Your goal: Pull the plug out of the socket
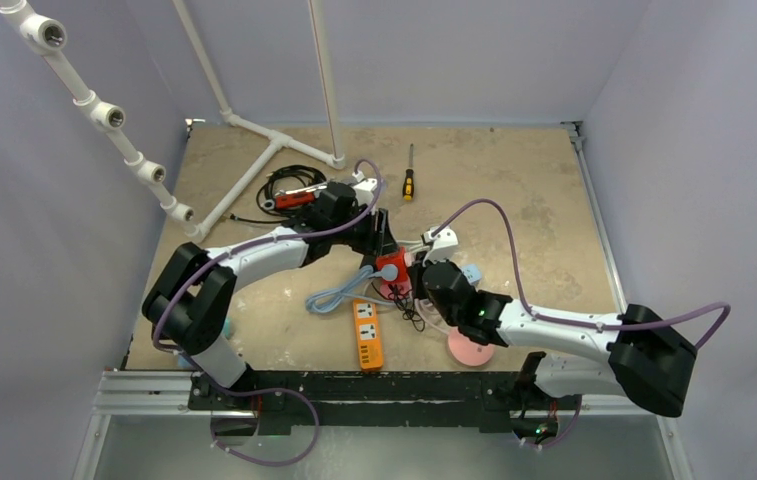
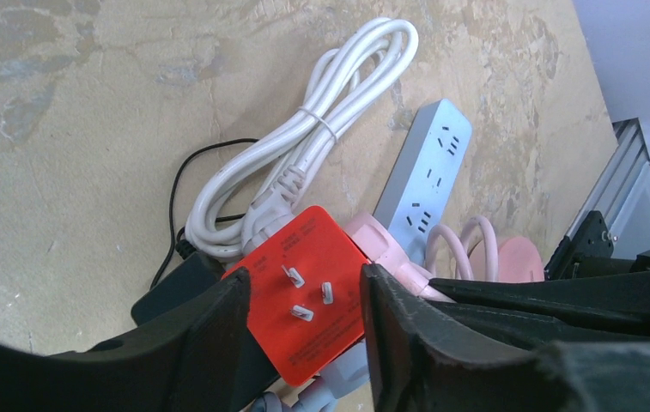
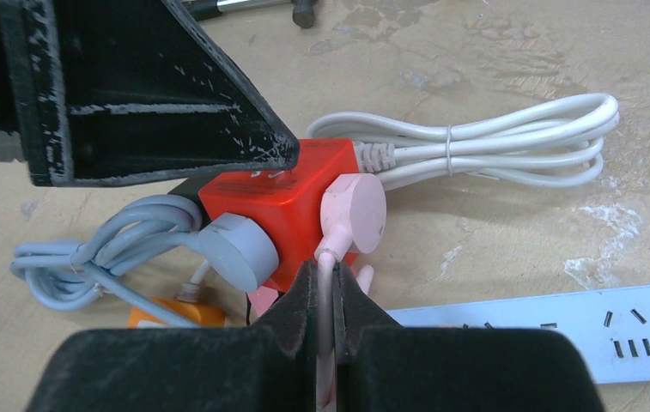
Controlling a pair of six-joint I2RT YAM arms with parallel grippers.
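Note:
A red cube socket (image 1: 392, 266) holds several plugs: a pink one (image 3: 355, 215), a pale blue one (image 3: 237, 251) and a white one (image 2: 270, 215). My right gripper is shut on the pink plug's cable, just beside the plug, which sits against the socket's face. My left gripper is over the socket, its fingers part open on either side of the red top, with prongs visible between them. Whether they touch the socket I cannot tell.
An orange power strip (image 1: 368, 335), a pale blue strip (image 2: 424, 167), a pink disc (image 1: 470, 349), coiled cables (image 1: 329, 298) and a screwdriver (image 1: 408, 180) lie around. The back right of the board (image 1: 514, 200) is clear.

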